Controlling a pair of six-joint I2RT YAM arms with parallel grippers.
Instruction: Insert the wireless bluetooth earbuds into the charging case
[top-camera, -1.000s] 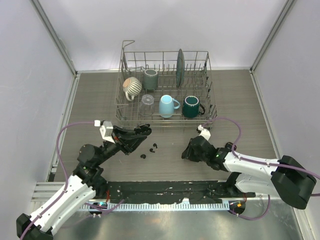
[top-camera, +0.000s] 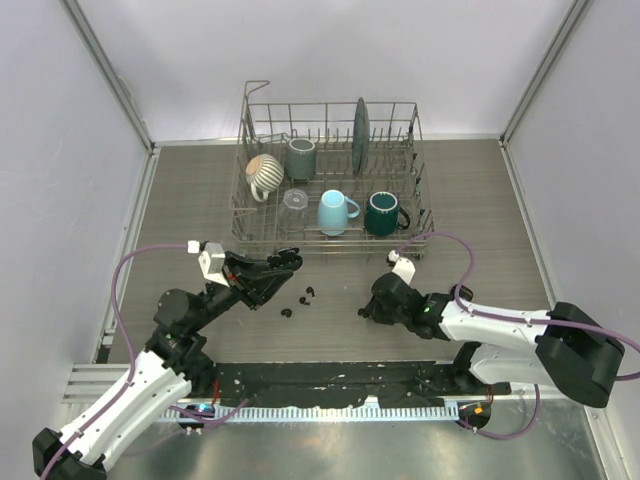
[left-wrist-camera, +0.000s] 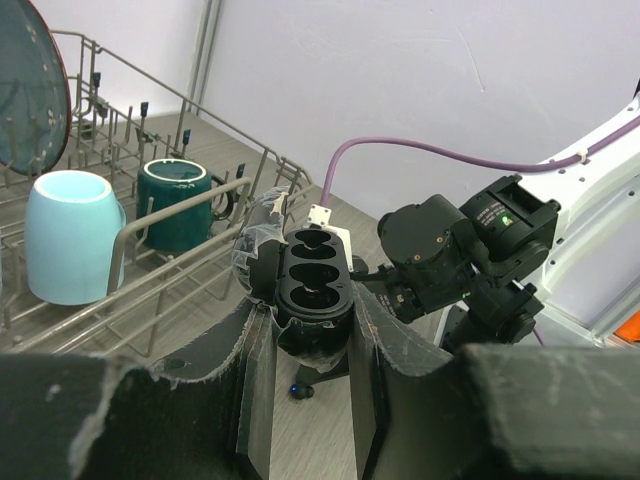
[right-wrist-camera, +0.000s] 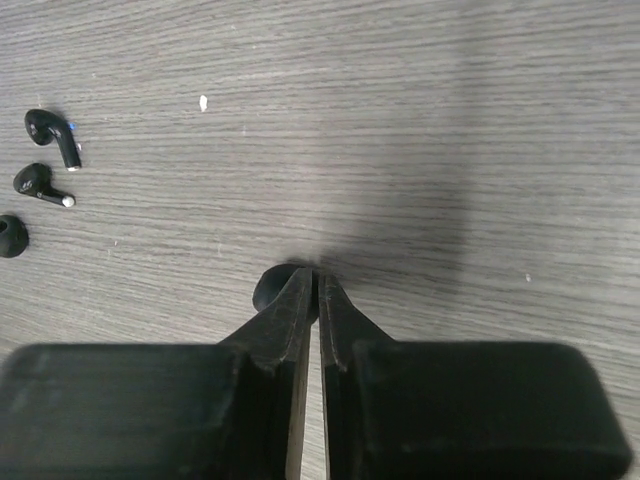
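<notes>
The black charging case (left-wrist-camera: 314, 285), lid open with its slots showing, is held in my left gripper (top-camera: 282, 266), which is shut on it. Below, on the grey floor, lie several black earbud pieces: one bud (right-wrist-camera: 50, 130), another (right-wrist-camera: 40, 186) and a rounded piece (right-wrist-camera: 12, 236). My right gripper is low over the floor, its fingers close together at a dark rounded piece (right-wrist-camera: 272, 284); whether that piece is between the tips or just behind them I cannot tell.
A wire dish rack (top-camera: 250, 225) with mugs, a glass and a plate (top-camera: 359, 140) stands behind both grippers. Purple cables run along both arms. Floor is clear left and right of the rack.
My right gripper has shifted slightly left over the last second, its arm and cable with it. The left gripper and the case stay still.
</notes>
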